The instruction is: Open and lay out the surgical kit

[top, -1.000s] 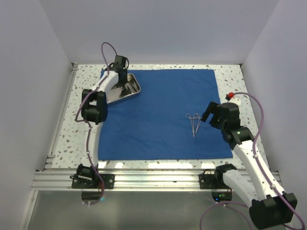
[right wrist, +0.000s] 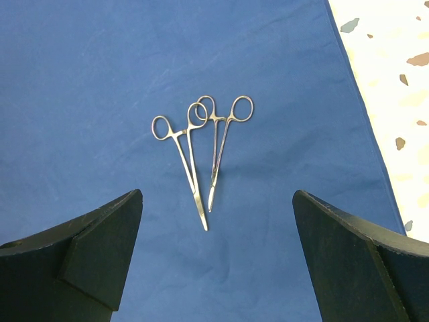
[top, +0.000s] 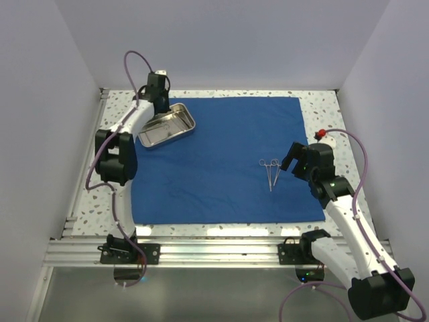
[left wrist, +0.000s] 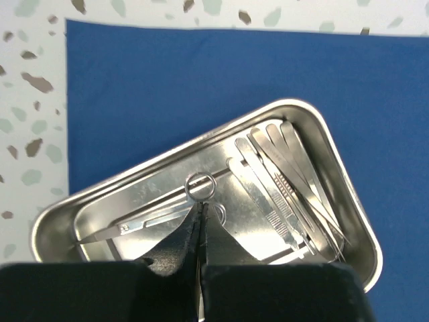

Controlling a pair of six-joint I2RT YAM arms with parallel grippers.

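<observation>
A steel tray (top: 191, 129) sits at the far left of the blue cloth. In the left wrist view it holds several slim tools, tweezers (left wrist: 295, 168) among them, bunched at the right end. A scalpel (left wrist: 134, 225) and a ring-handled tool (left wrist: 200, 186) lie towards its left and middle. My left gripper is shut over the tray, its tips by the ring handles, nothing seen between its fingers. Two clamps lie on the cloth at the right: one clamp (right wrist: 184, 151) slightly overlaps the other clamp (right wrist: 220, 147). Above them my right gripper (top: 289, 156) stands open and empty.
The blue cloth (top: 214, 168) is bare between the tray and the clamps. Speckled tabletop (top: 87, 208) borders it. Silver-grey rails (top: 221, 248) run along the front edge.
My left gripper has moved leftward and slightly back over the tray, uncovering more of its inside. The right arm and the clamps have stayed put.
</observation>
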